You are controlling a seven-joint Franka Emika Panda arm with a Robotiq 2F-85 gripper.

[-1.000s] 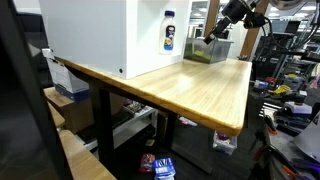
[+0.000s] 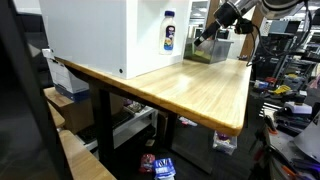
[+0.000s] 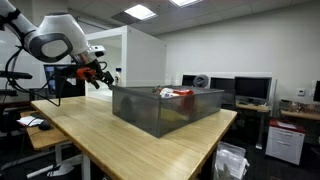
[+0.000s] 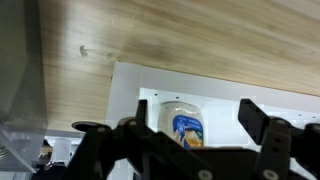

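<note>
A bottle with a blue label and blue top [image 2: 168, 33] stands upright beside the white panel [image 2: 97, 35] in exterior view 1. From above, in the wrist view, the same bottle [image 4: 187, 128] shows low in the picture, between and beyond the fingers. My gripper is open, its black fingers wide apart with nothing held. Exterior view 1 has the gripper [image 2: 200, 40] to the right of the bottle and clear of it. In exterior view 2 the gripper [image 3: 108, 77] hangs over the table near the bin's corner; the bottle can be made out just right of the gripper, by the white panel.
A grey open bin [image 3: 150, 113] with several items inside takes up much of the wooden table [image 3: 95, 130]. Its wall [image 4: 22, 75] lies at the left in the wrist view. Bare tabletop [image 2: 180, 90] stretches in front of the white panel.
The arm and open gripper have shifted left in exterior view 1, nearer to the bottle. The bottle and the bin have stayed where they were.
</note>
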